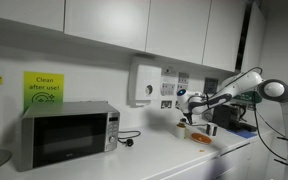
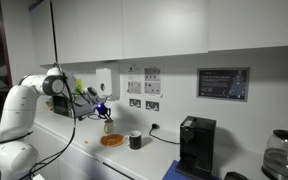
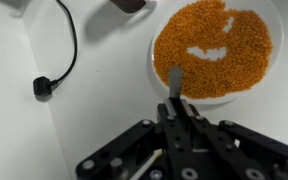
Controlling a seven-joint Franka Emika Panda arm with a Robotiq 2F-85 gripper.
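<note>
A white plate (image 3: 162, 88) holding orange grains (image 3: 209, 75) fills the upper right of the wrist view; from outside it appears as an orange disc (image 2: 112, 140) on the counter. My gripper is shut on a thin grey utensil (image 3: 175, 80), whose visible end overlaps the plate's near side in that view. What form its hidden part takes I cannot tell. In the second exterior view the gripper (image 2: 103, 109) is above a pale mug (image 2: 109, 127) beside the plate. Whether the utensil touches anything is unclear.
A dark mug (image 2: 134, 140) stands near the plate. A black plug with its cable (image 3: 42, 86) lies on the counter. Toward the other end is a microwave (image 1: 70, 134); a coffee machine (image 2: 197, 146) and a glass kettle (image 2: 283, 154) occupy the opposite side.
</note>
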